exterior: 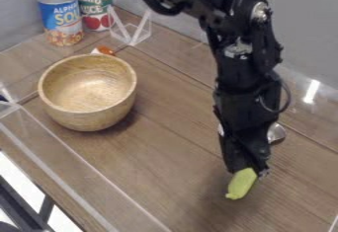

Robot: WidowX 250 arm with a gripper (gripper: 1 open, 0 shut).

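My gripper (246, 165) reaches down at the right side of the table, low over a yellow-green object (240, 185) lying on the wood. The gripper looks shut; its fingertips hide part of that object, and I cannot tell whether they touch it. The metal end of the yellow-green object, partly hidden by the arm, shows just behind the gripper.
A wooden bowl (87, 91) stands at the left. Behind it are an Alpha soup can (62, 17) and a red can (95, 3) by the wall, with a small orange item (103, 51). The middle of the table is clear.
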